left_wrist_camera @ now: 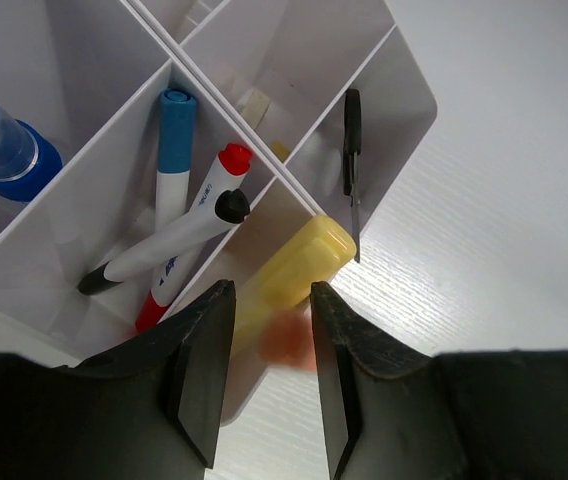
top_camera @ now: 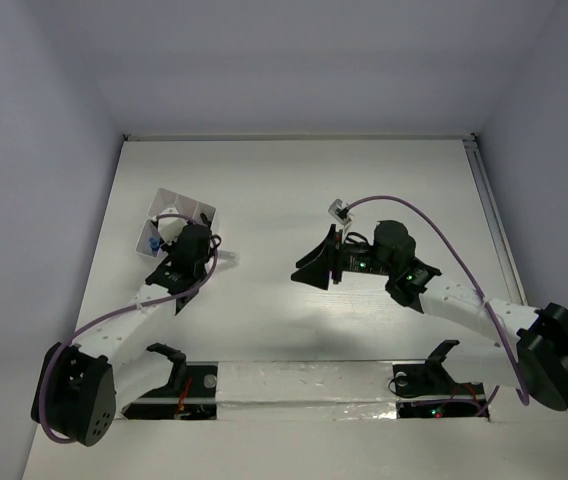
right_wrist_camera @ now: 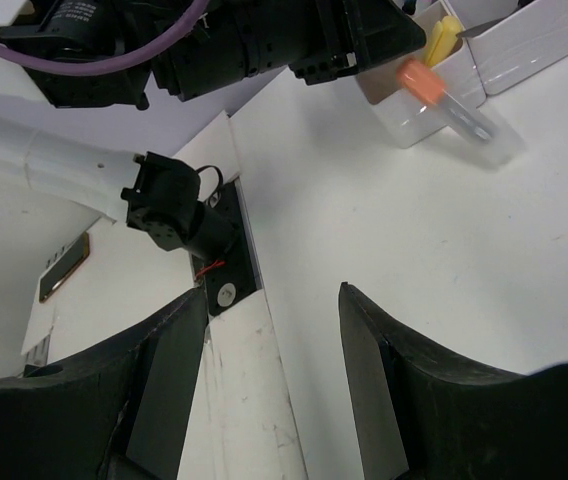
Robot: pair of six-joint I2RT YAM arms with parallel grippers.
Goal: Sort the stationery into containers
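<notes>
The orange-capped clear tube is blurred, outside the container beside its outer wall; its orange cap (left_wrist_camera: 289,340) shows below the fingertips in the left wrist view. My left gripper stands open over the container's edge, nothing held. Inside the divided white container (top_camera: 181,198), a blue-capped marker (left_wrist_camera: 174,160), a red-ended marker (left_wrist_camera: 212,180) and a black-ended marker (left_wrist_camera: 169,243) share one compartment. A yellow piece (left_wrist_camera: 309,260) fills a narrower one, and dark scissors (left_wrist_camera: 352,150) stand in another. Over bare table, my right gripper is open and empty.
A blue bottle-like object (left_wrist_camera: 9,150) is in the container's left compartment. The white table (top_camera: 294,190) is clear in the middle and at the back. My left arm (top_camera: 139,310) covers the container's front side in the top view.
</notes>
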